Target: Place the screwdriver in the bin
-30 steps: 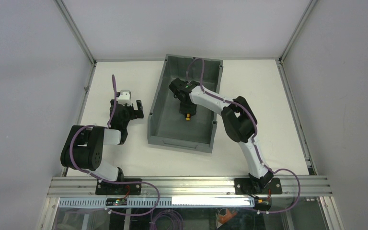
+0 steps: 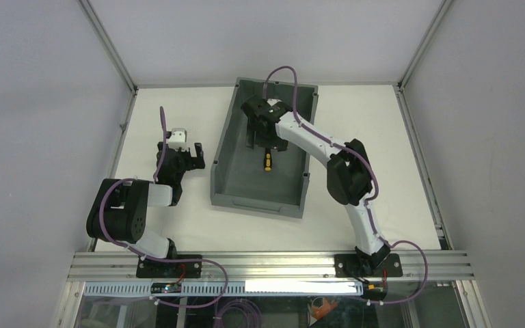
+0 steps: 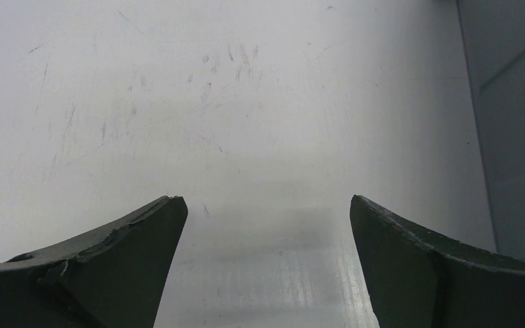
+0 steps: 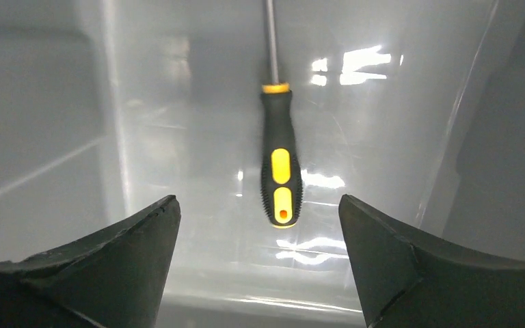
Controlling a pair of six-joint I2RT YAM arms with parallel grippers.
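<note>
A screwdriver (image 4: 281, 157) with a black and yellow handle lies flat on the floor of the grey bin (image 2: 225, 184). In the top view most of its handle (image 2: 268, 160) shows; the rest of the screwdriver is under the right arm. My right gripper is open above it, fingers spread on either side of the handle and clear of it. The shaft's tip runs out of the right wrist view at the top. My left gripper stands open over bare table left of the bin, nothing between its fingers.
The bin's wall (image 3: 519, 137) rises close to the right of my left gripper. Around the bin, the white table (image 2: 376, 130) is clear. My right arm reaches over the bin's right rim (image 2: 306, 174).
The right gripper has let go of the screwdriver handle, opened wide and risen away from it. The screwdriver stays on the bin floor. The left arm has not moved.
</note>
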